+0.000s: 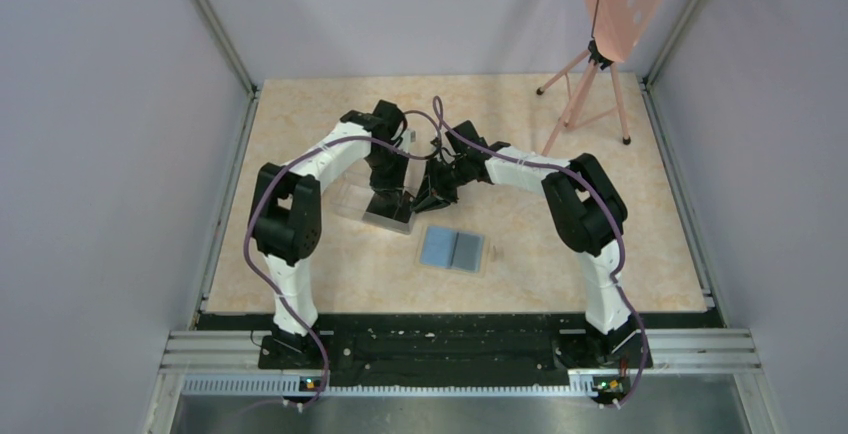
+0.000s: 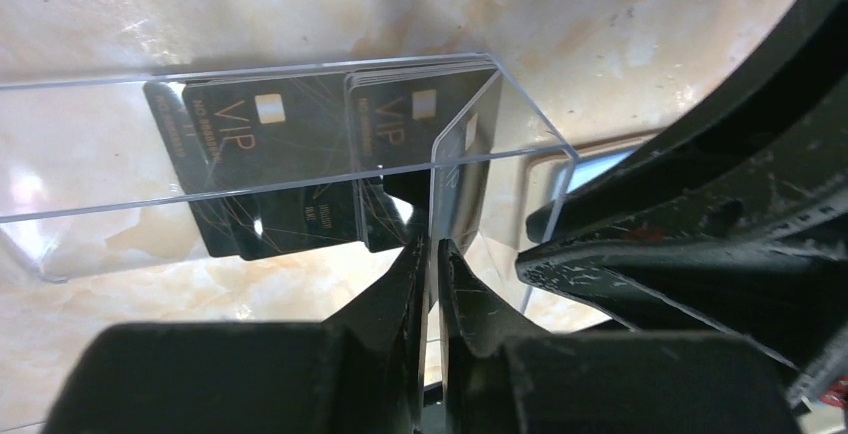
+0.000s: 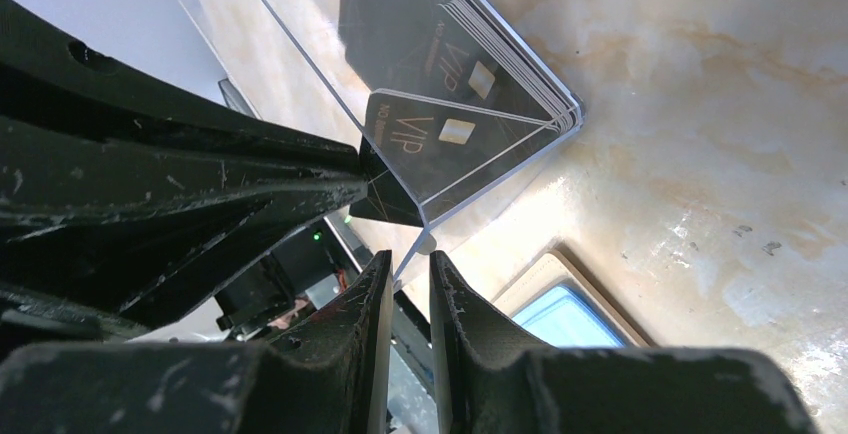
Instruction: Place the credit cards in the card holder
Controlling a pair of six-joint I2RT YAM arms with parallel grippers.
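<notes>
Several black VIP cards (image 2: 275, 139) stand in overlapping stacks inside a long clear box (image 2: 330, 172). One card (image 3: 455, 134) leans at the box's right end. My left gripper is at the box's front right corner. Its fingers are a narrow gap apart, and the clear edge runs down in line with that gap; whether it grips the edge is unclear. Close by on the right, my right gripper is open at the same end, with the clear corner near its left finger and no card between its fingers.
A tan-rimmed tray (image 1: 485, 266) with blue and grey panels lies just in front of the grippers. A pink board on a tripod (image 1: 585, 89) stands at the back right. The table's right side is largely free.
</notes>
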